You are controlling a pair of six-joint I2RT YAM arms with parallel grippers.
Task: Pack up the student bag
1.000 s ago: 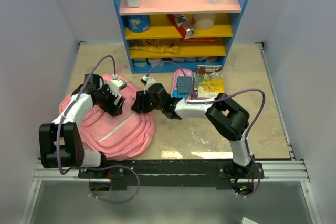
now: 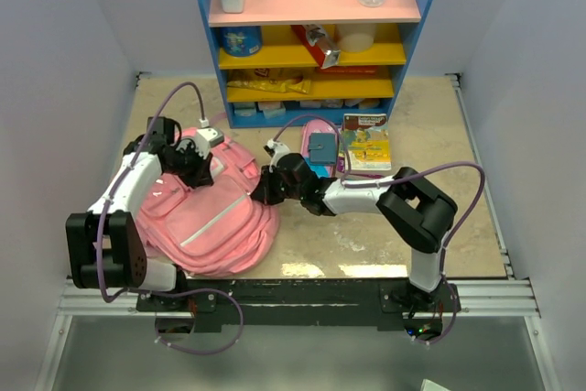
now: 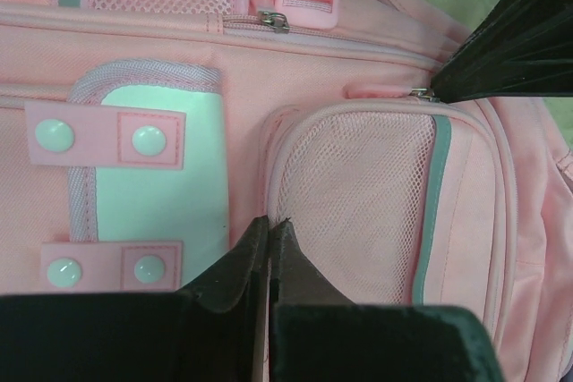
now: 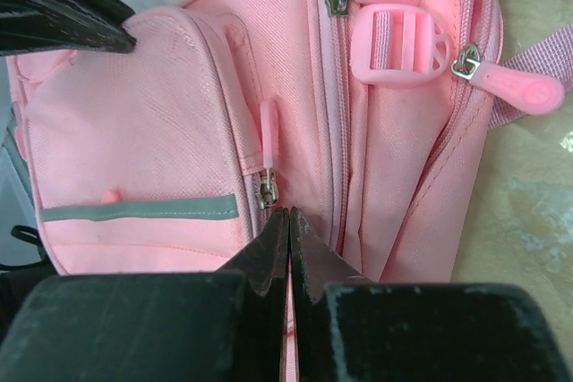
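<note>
The pink bag (image 2: 215,222) lies flat on the left of the table. In the left wrist view, my left gripper is shut on the edge of the mesh front pocket (image 3: 358,185). My right gripper is shut with nothing between its fingers, by the pocket's zipped edge. Outside those fingers, just above and left of the tips in the right wrist view, are the pocket's pink zipper pull (image 4: 269,136) and its metal slider (image 4: 268,190). The left gripper's dark fingers (image 4: 67,11) meet the pocket's upper corner there.
More zipper pulls (image 4: 528,89) and a pink buckle (image 4: 403,45) lie near the bag's edge. Books (image 2: 366,146) and a blue-grey case (image 2: 322,148) sit at the shelf's foot. The table's right side is clear.
Both grippers have gone from open to shut. As it closed, my right gripper missed the pink zipper pull on the mesh front pocket. The right fingers, earlier open, are beside the zipper pull. The bag has shifted slightly right.
</note>
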